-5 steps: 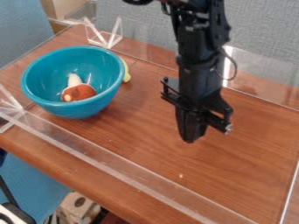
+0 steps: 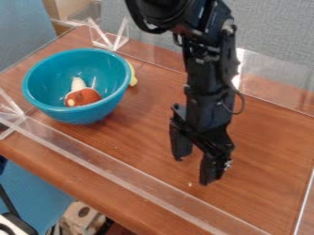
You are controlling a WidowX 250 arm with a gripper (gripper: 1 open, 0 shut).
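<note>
My black gripper (image 2: 197,158) stands open over the right-centre of the wooden table (image 2: 153,188), pointing down, low near the surface with nothing visible between its fingers. Up and to the left of it sits a turquoise bowl (image 2: 50,85) holding an orange-and-white item (image 2: 83,95). A small yellow-green thing (image 2: 131,73) lies just beside the bowl's right side, partly hidden behind it.
Clear acrylic edges run along the table's back and front. The bare table around and right of my gripper is free. Beyond the front left edge are a blue surface (image 2: 31,188) and some beige parts (image 2: 84,217).
My gripper has come down and toward the front of the table, and its fingers show more widely spread. The bowl and its contents look unchanged.
</note>
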